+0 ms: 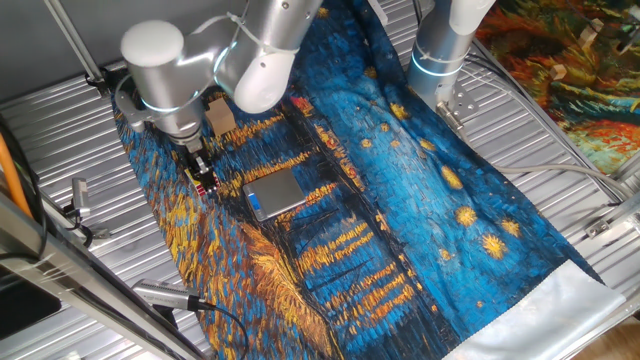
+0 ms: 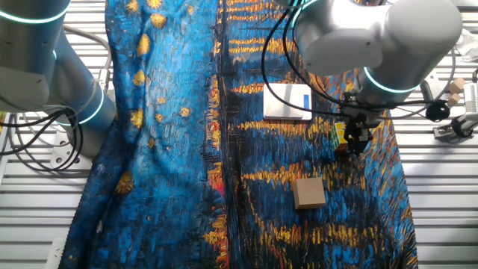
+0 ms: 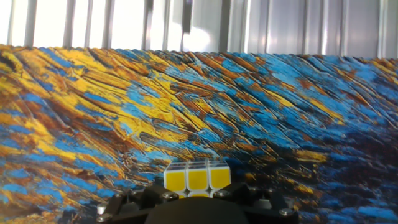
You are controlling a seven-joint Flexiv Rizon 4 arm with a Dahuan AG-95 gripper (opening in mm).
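Observation:
A Rubik's cube point(image 3: 198, 178) with a yellow face toward the camera sits at the bottom middle of the wrist view, on the painted cloth. My gripper is right at it, one dark finger point(image 3: 152, 198) to the left and the other to the right. Whether the fingers press on the cube is hidden. Exterior view 2 has the cube point(image 2: 340, 136) partly behind the gripper point(image 2: 357, 138). Only a small part of the cube point(image 1: 207, 187) shows below the gripper point(image 1: 203, 168) in exterior view 1.
A flat grey-white box point(image 1: 274, 195) with a blue mark lies near the cube. The brown block point(image 2: 308, 193) stands farther off on the cloth point(image 2: 179, 187). My own arm point(image 1: 440, 60) rises at the cloth's far edge. Much of the blue cloth is clear.

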